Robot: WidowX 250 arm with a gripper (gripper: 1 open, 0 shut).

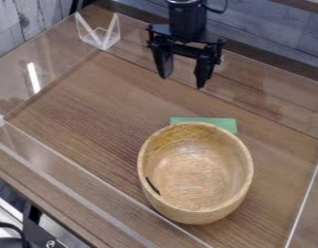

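My gripper (184,66) hangs at the top centre of the camera view, dark, its two fingers spread open with nothing visible between them. Below it, toward the front right, a large light wooden bowl (196,197) stands on the table, empty apart from a thin dark mark at its left side. A green rectangular piece (213,125) lies flat just behind the bowl, partly hidden by its rim.
The wooden table (84,116) has wide free room at the left. White bracket-like fittings sit at its back left (100,31) and left edge. Dark cables show at the lower left corner.
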